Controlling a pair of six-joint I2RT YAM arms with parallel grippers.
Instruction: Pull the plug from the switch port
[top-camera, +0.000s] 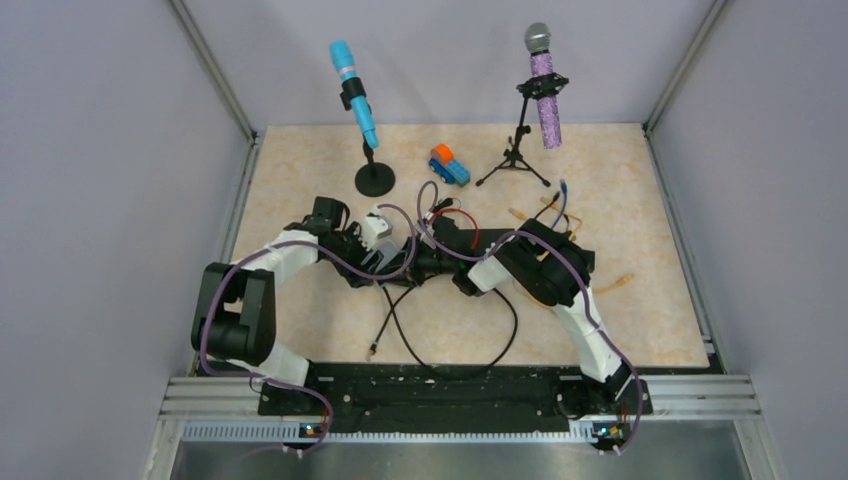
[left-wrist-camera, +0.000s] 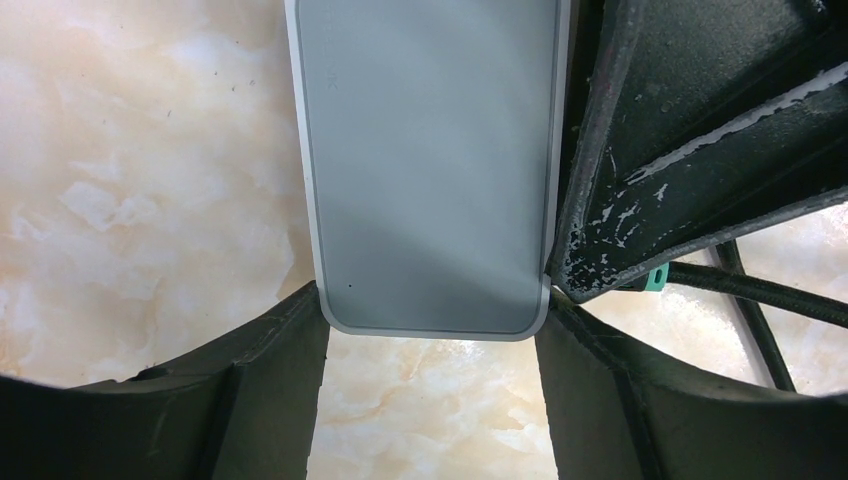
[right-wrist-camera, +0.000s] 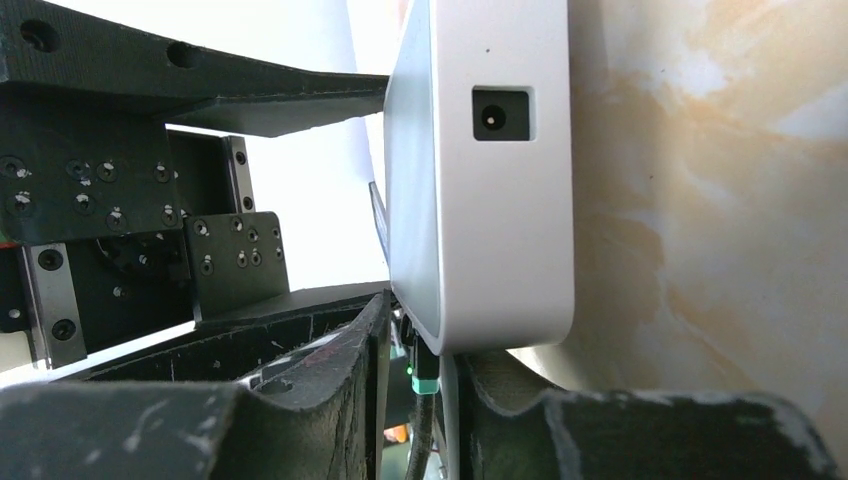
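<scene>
The switch (left-wrist-camera: 430, 160) is a flat box with a grey face and white edges. In the left wrist view, my left gripper has a finger against each side of it, shut on its near end. The right wrist view shows the box's white side (right-wrist-camera: 505, 230), with a small round power socket. At its lower corner is a black plug with a green piece (right-wrist-camera: 425, 385) and a dark cable. The plug lies between the fingers of my right gripper, which is part open, with gaps showing beside the plug. From above, the arms hide most of the switch (top-camera: 383, 257).
A black cable (top-camera: 515, 325) loops across the front of the table. Behind stand a blue microphone (top-camera: 357, 95), a toy car (top-camera: 449, 165) and a purple microphone on a tripod (top-camera: 545, 95). Yellow and blue cables lie at the right, partly under my right arm.
</scene>
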